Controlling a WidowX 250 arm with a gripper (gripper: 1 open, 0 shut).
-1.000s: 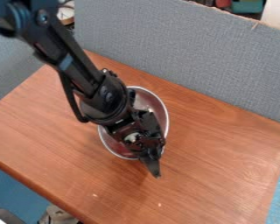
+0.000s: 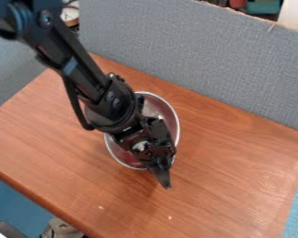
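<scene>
My black gripper (image 2: pixel 163 175) hangs over a round metal bowl (image 2: pixel 167 112) with a reddish inside and pale rim, on the wooden table. The arm comes in from the top left and covers most of the bowl. The fingers point down toward the lower right side of the bowl and look closed, with nothing visible between them. What lies inside the bowl beneath the wrist is hidden.
The wooden table (image 2: pixel 238 177) is clear to the right and at the lower left. A grey padded wall (image 2: pixel 201 60) runs along the back. A strip of blue tape (image 2: pixel 296 204) lies at the right.
</scene>
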